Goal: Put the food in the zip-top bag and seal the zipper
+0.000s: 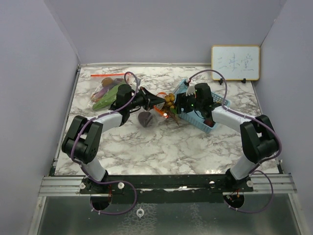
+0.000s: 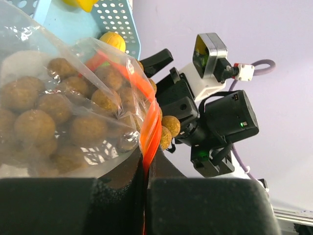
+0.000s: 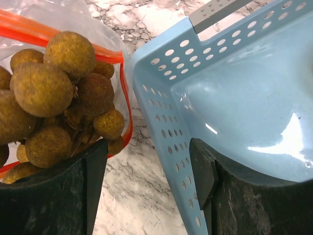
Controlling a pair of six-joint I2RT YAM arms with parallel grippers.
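A clear bag (image 2: pixel 68 122) full of round brown longans (image 3: pixel 43 93) has its orange zip edge in my left gripper, which is shut on it. The bag's mouth gapes toward the blue basket, with longans at the opening, some outside the edge in the left wrist view. My right gripper is part open just beside the longans, its fingers astride the basket's near wall, with no food between them.
A filled bag (image 1: pixel 105 90) with corn and other food lies at the back left. A whiteboard (image 1: pixel 235 62) stands at the back right. The front of the marble table is clear.
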